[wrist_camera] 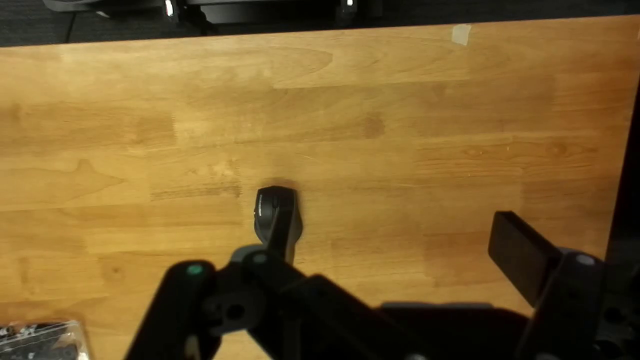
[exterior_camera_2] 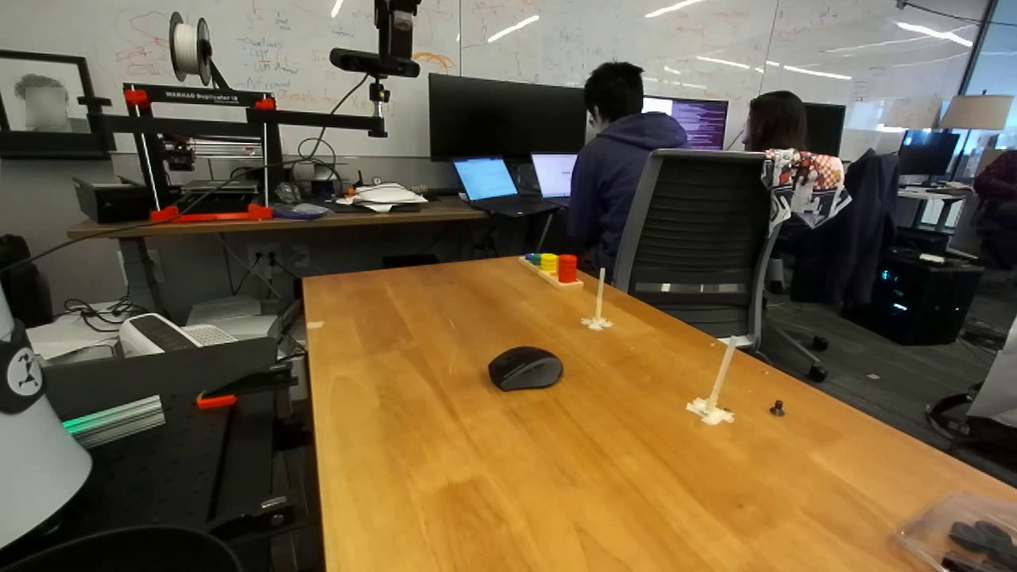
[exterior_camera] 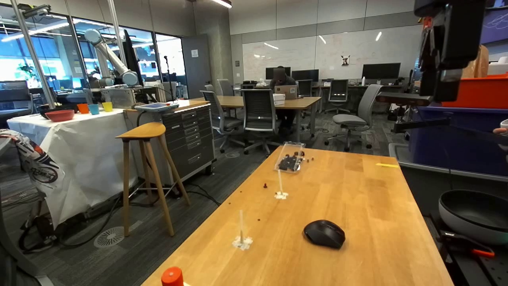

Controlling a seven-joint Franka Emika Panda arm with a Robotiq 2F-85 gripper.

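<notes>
My gripper is open above the table, with nothing between its widely parted fingers. From below, bare wood shows through the gap. A black computer mouse (wrist_camera: 274, 207) rests on the tabletop, its lower part partly covered by the left finger in the wrist view. The same mouse (exterior_camera: 324, 234) stands alone near the middle of the table in exterior view 1, with the dark gripper (exterior_camera: 438, 90) high up at the right. Exterior view 2 also has the mouse (exterior_camera_2: 526, 368) on clear wood.
Two thin upright pegs (exterior_camera_2: 725, 372) (exterior_camera_2: 600, 297) are taped along one side of the table. A clear box (exterior_camera: 290, 161) of dark parts lies at one end, with small loose bits around. Colored stacked pieces (exterior_camera_2: 553, 266) stand at the opposite end. Much of the wooden tabletop (exterior_camera_2: 410, 429) is free.
</notes>
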